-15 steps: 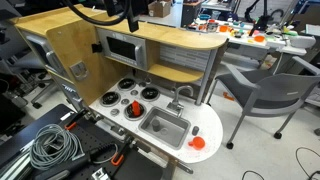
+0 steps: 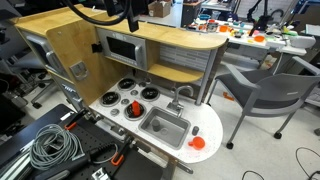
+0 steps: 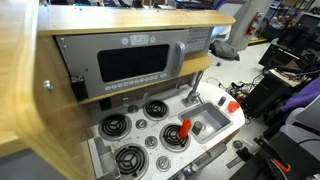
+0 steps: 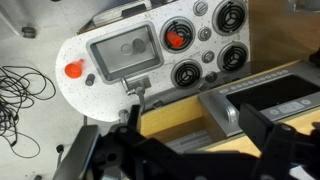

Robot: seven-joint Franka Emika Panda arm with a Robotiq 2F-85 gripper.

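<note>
My gripper hangs above the toy kitchen, its dark fingers spread apart at the bottom of the wrist view with nothing seen between them. Below it, a red-orange object (image 4: 175, 40) sits on the stove among the burners. The metal sink (image 4: 104, 62) holds a small grey cup-like item (image 4: 138, 45) in one corner. Toward the rounded counter end lies an orange-red round item (image 4: 74, 69), with a small dark piece (image 4: 90, 79) close by. In exterior view 1 only part of the arm shows at the top.
A silver microwave (image 3: 135, 62) stands under the wooden shelf (image 3: 125, 24). The faucet (image 2: 183, 92) rises behind the sink. Coiled cable (image 2: 55, 148) lies at the front left, and a grey chair (image 2: 262, 92) stands at the right. Bare white counter (image 2: 212, 124) shows at the rounded end.
</note>
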